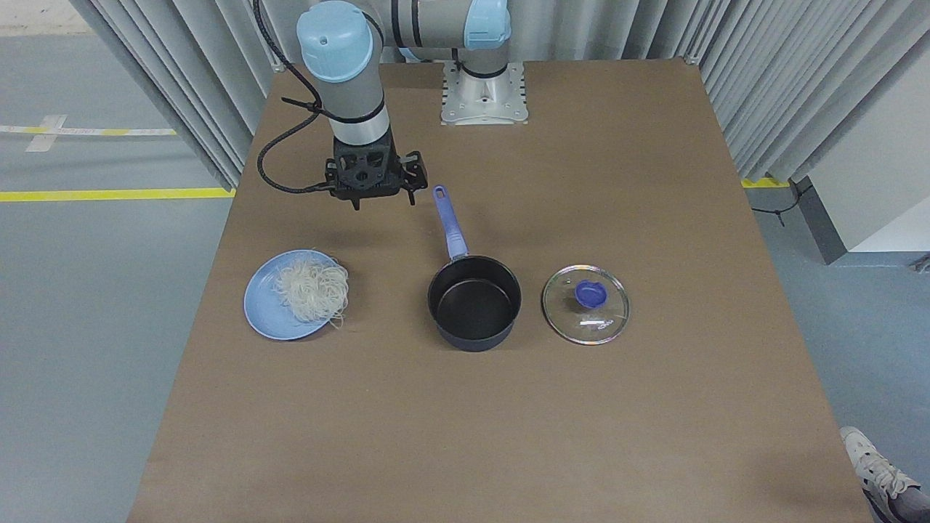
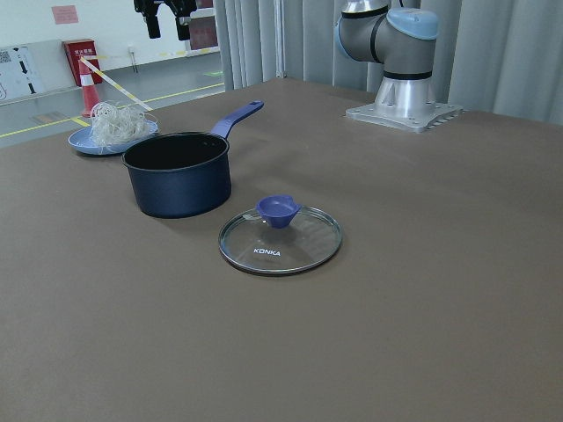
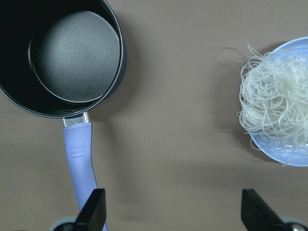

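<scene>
My gripper (image 1: 383,199) hangs open and empty above the table, behind the pan and the plate; in the wrist view its two black fingers stand wide apart at the bottom edge. A dark saucepan (image 1: 473,305) with a blue handle (image 1: 450,222) sits mid-table. To its left in the front view, a blue plate (image 1: 266,309) carries white noodles (image 1: 311,288), some hanging over the rim. To the pan's right lies a glass lid (image 1: 584,318) with a blue knob (image 1: 590,293).
The brown table (image 1: 488,436) is bare in front and at the right. The arm's base plate (image 1: 484,109) stands at the back edge. A person's shoe (image 1: 876,462) shows on the floor at the front right.
</scene>
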